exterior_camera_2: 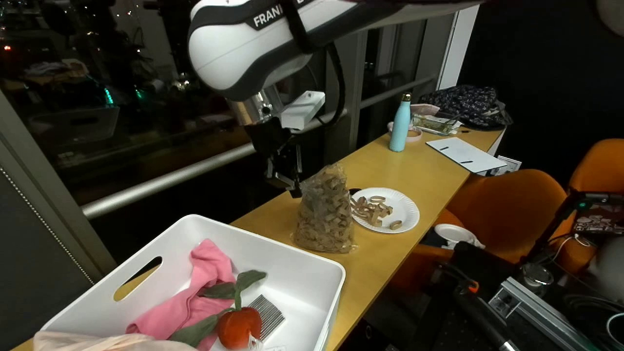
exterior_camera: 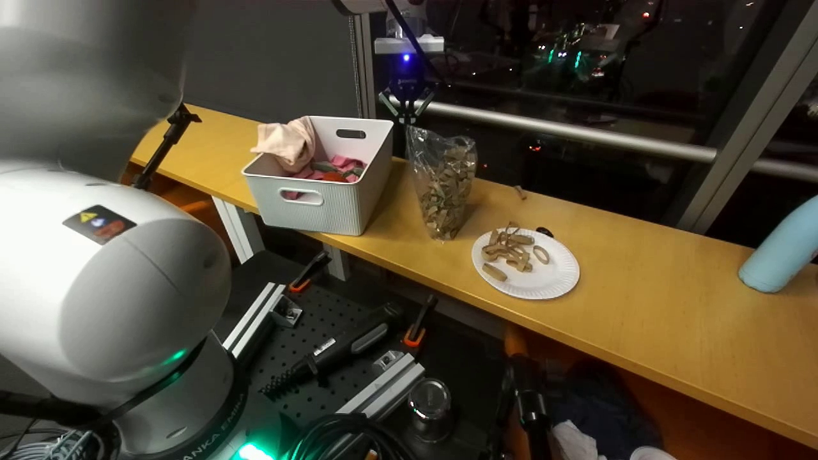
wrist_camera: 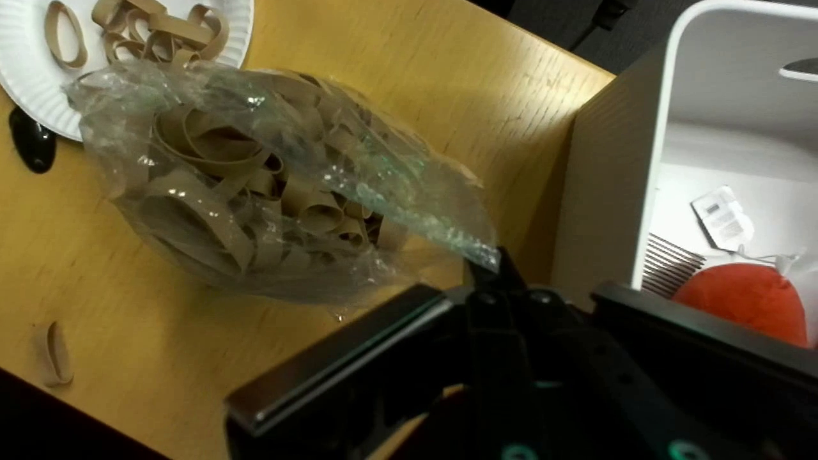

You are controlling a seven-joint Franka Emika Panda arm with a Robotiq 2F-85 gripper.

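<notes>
A clear plastic bag (exterior_camera: 445,188) full of brown rubber bands stands on the wooden table, between the white basket and the paper plate. My gripper (exterior_camera: 408,120) is shut beside its top left corner. In the wrist view, a thin fold of the bag (wrist_camera: 253,184) runs to the fingertips (wrist_camera: 494,268), which are shut on that plastic edge. From the second exterior view, the gripper (exterior_camera_2: 296,190) sits at the window side of the bag (exterior_camera_2: 324,216), by its upper part. Loose brown bands (exterior_camera: 512,249) lie on the white paper plate (exterior_camera: 556,283).
The white basket (exterior_camera_2: 319,266) holds pink cloth, a red plush fruit and a grey striped item. A small black object (wrist_camera: 32,140) touches the plate's edge, and a single band (wrist_camera: 52,354) lies near the window. A light blue bottle (exterior_camera: 782,245) stands to the right.
</notes>
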